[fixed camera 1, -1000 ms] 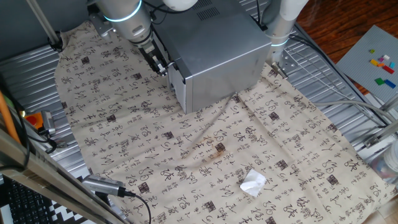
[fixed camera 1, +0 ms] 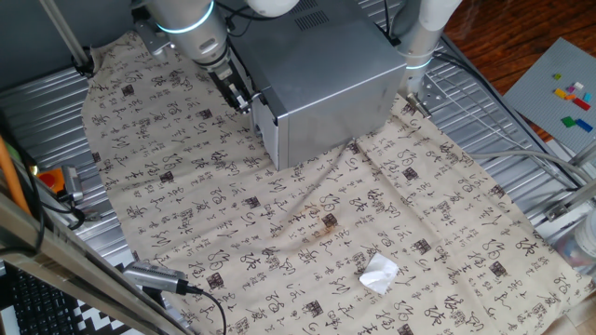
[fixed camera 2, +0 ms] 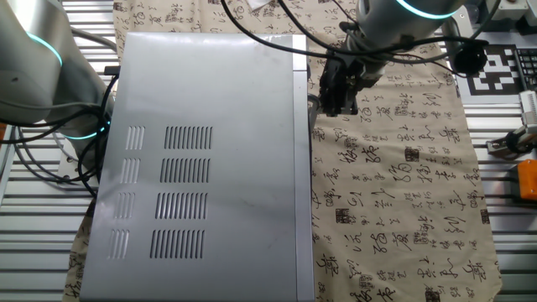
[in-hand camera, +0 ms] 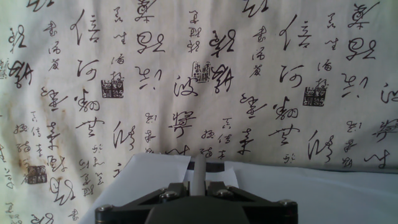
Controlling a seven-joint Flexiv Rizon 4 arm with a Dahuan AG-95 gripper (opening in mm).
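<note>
A silver box-shaped appliance, which looks like a microwave, stands on the patterned cloth, its vented top facing exterior view 2. My gripper is at its front side, close to the edge of the front panel. In the wrist view, a narrow grey bar, apparently the handle, stands upright between the dark fingers of my gripper. The fingers come in close on both sides of the bar and appear shut on it. Exterior view 2 shows the gripper beside the front edge; its fingertips are partly hidden there.
The patterned cloth is mostly bare in front of the appliance. A crumpled white paper lies on it. Cables hang around the arm. A grey board with colored bricks sits at far right.
</note>
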